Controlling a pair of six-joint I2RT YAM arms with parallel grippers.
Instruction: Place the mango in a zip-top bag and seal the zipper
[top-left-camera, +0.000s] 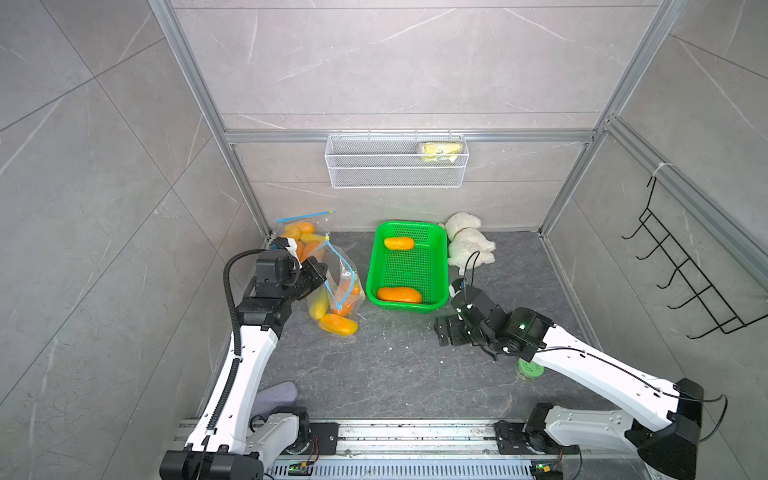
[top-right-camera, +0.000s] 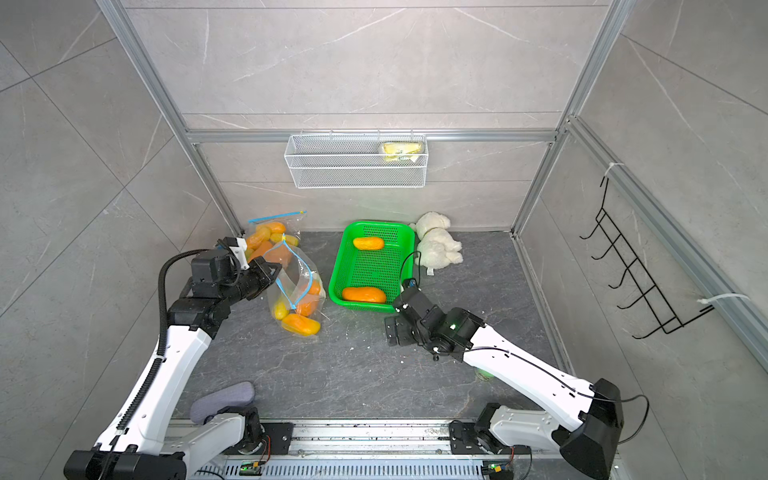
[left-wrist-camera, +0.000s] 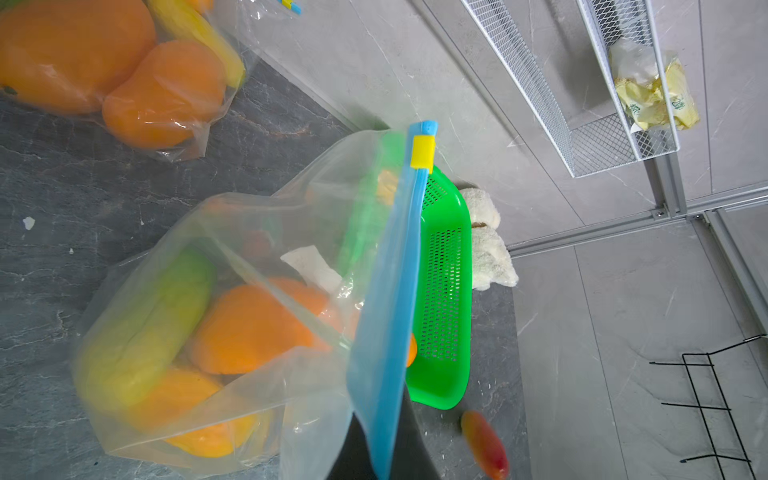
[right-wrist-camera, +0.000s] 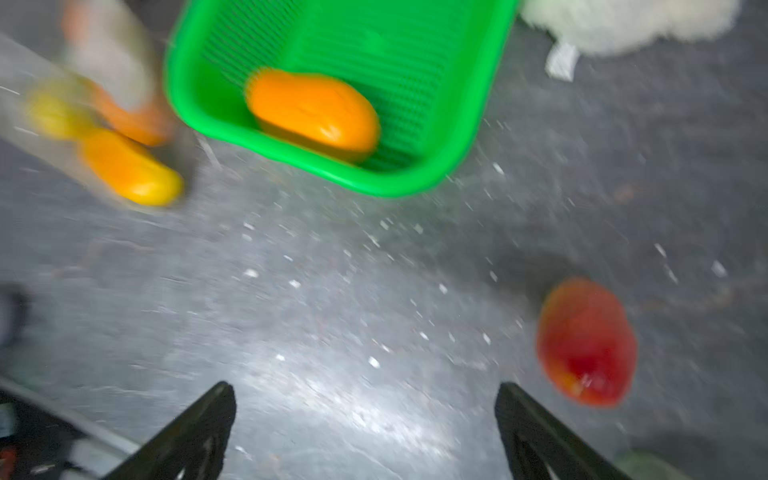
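A zip bag (left-wrist-camera: 144, 336) holds yellow and orange fruit. My left gripper (top-left-camera: 320, 272) is shut on the bag's blue zipper edge (left-wrist-camera: 392, 296), its top held up. My right gripper hangs open over the counter in front of the green basket, near its front right corner, nothing between its fingers. A red mango lies on the counter in front of it; the same one shows in the left wrist view (left-wrist-camera: 484, 444). The green basket (top-left-camera: 440, 264) holds two orange fruits, one at the back and one at the front.
A second filled bag (left-wrist-camera: 160, 96) lies behind the held one. A white plush toy (top-left-camera: 468, 248) sits right of the basket, a wire rack (top-left-camera: 396, 160) hangs on the back wall, and a green-lidded jar (top-left-camera: 529, 368) stands front right. The front middle is clear.
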